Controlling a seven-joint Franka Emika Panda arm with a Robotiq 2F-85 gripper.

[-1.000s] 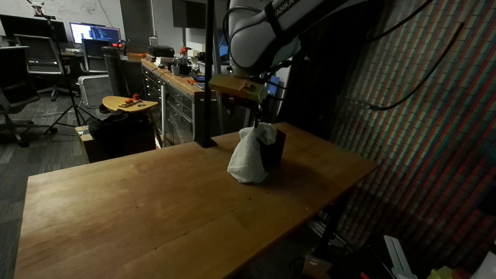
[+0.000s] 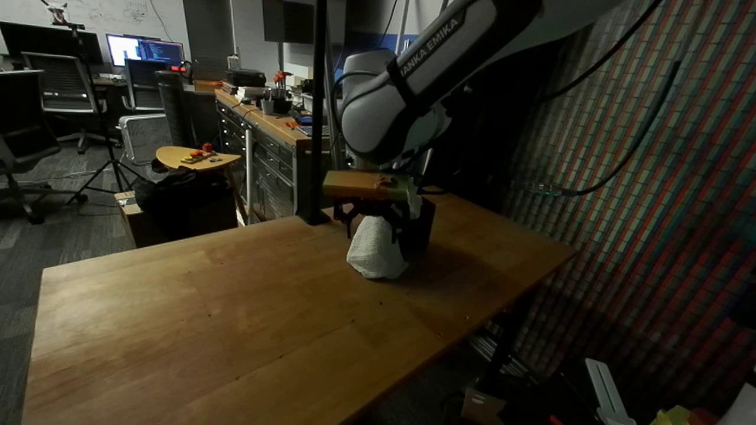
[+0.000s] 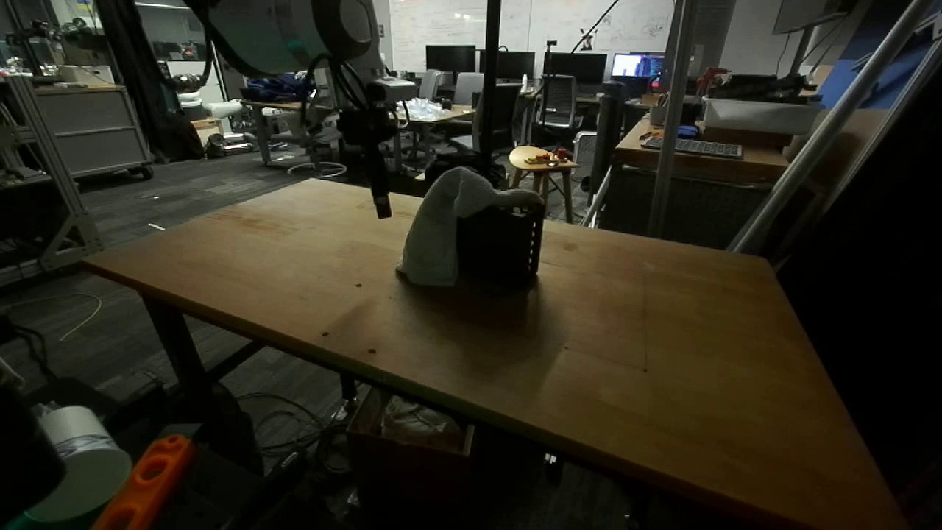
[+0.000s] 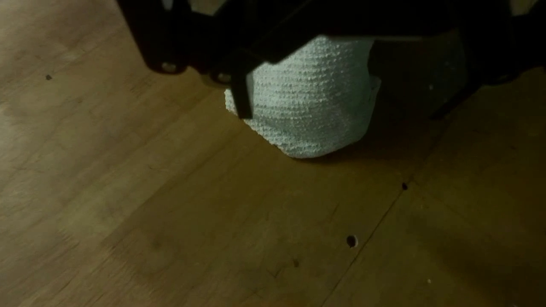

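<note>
A pale, ribbed cloth [image 2: 377, 249] drapes over one side of a black box [image 3: 500, 243] and reaches down to the wooden table. In exterior view 2 its upper end lies across the box's top. My gripper [image 2: 372, 232] is low over the cloth in exterior view 1, hiding its upper part. Seen from the wrist, the fingers [image 4: 242, 97] are spread wide, and the gripper is open; one overlaps the cloth's left edge, the other stands well to its right. Exterior view 2 puts the gripper [image 3: 382, 212] left of the cloth with a visible gap. I cannot tell whether either finger touches the cloth.
Broad bare areas of the wooden table [image 2: 191, 311] lie around the box. A dark upright post [image 2: 317, 141] rises at the table's back edge, close to the arm. The patterned curtain [image 2: 638, 212] hangs beyond the table's right side.
The arm and gripper have come down from above the cloth to around its upper part. The cloth's visible lower part and the box look unmoved.
</note>
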